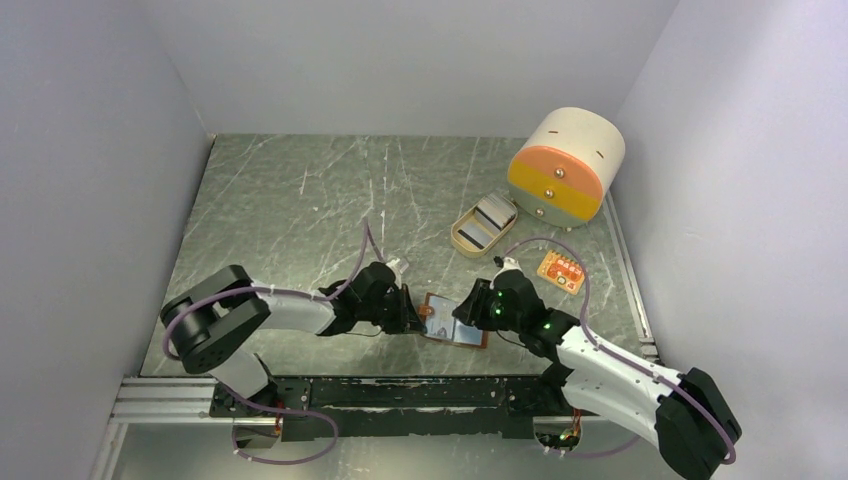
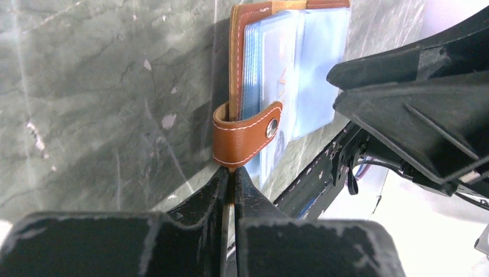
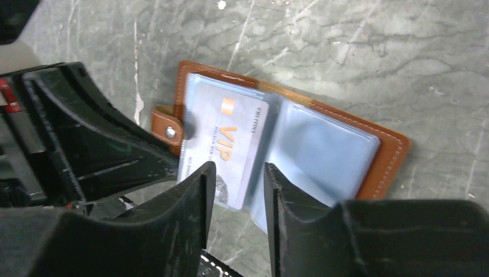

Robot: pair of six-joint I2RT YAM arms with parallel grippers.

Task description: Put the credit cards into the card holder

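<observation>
The brown leather card holder [image 3: 390, 156] lies open on the marble surface, with blue clear sleeves [image 3: 320, 150] and a white VIP card [image 3: 222, 138] in its left side. My left gripper is shut on the holder's edge by its snap strap [image 2: 245, 135]. My right gripper is part open above the holder, nothing seen between its fingers. In the top view, a beige tray [image 1: 462, 243] holding more cards stands behind the holder.
A striped drawer box [image 1: 565, 165] stands at the back right. An orange pad [image 1: 560, 270] lies right of the tray. The back left of the table is clear.
</observation>
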